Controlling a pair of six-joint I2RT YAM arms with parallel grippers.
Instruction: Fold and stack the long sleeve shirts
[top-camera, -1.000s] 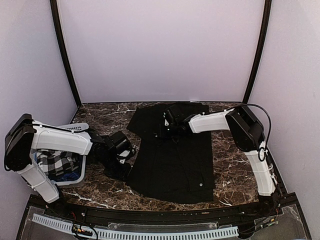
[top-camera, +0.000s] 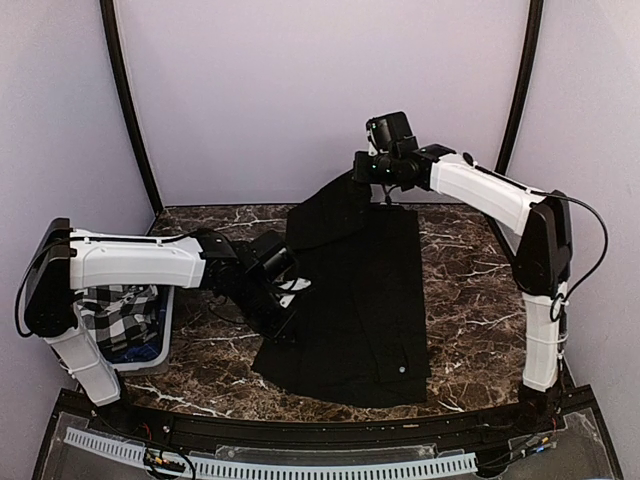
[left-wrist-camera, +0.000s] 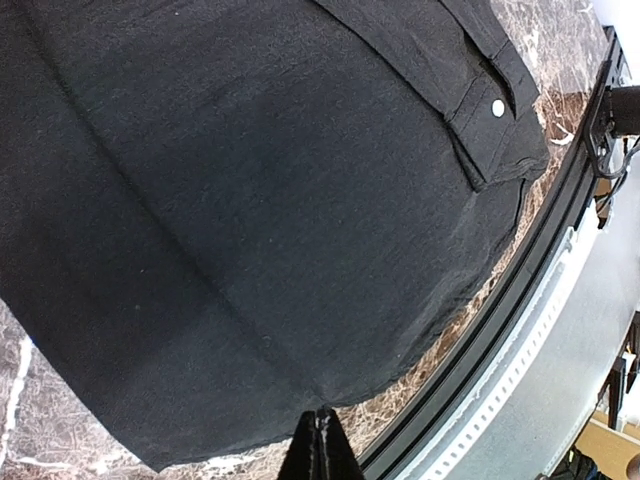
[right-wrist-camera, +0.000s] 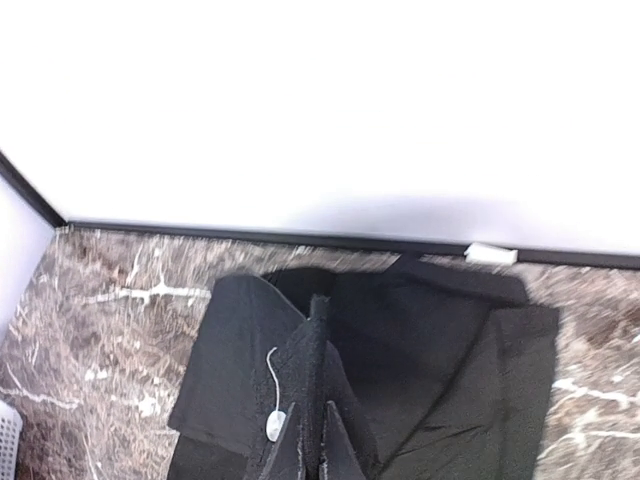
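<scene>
A black long sleeve shirt (top-camera: 370, 310) lies spread over the middle of the marble table, a sleeve with a white button (left-wrist-camera: 498, 108) folded across its lower part. My right gripper (top-camera: 360, 178) is raised over the far end, shut on the shirt, from which cloth hangs down in a steep fold. In the right wrist view, a ridge of black fabric (right-wrist-camera: 316, 345) runs up between the fingers. Over the shirt's near left part, my left gripper is shut; its tips appear against the bottom hem, and no cloth shows between them.
At the left stands a white basket (top-camera: 166, 335) with checked and blue cloth inside, partly beneath the left arm. Bare marble (top-camera: 475, 310) lies to the shirt's right. A pale wall (top-camera: 320, 100) closes off the back.
My right gripper has risen and moved back and right, pulling the far left part of the shirt up off the table. The left gripper has shifted right, over the shirt.
</scene>
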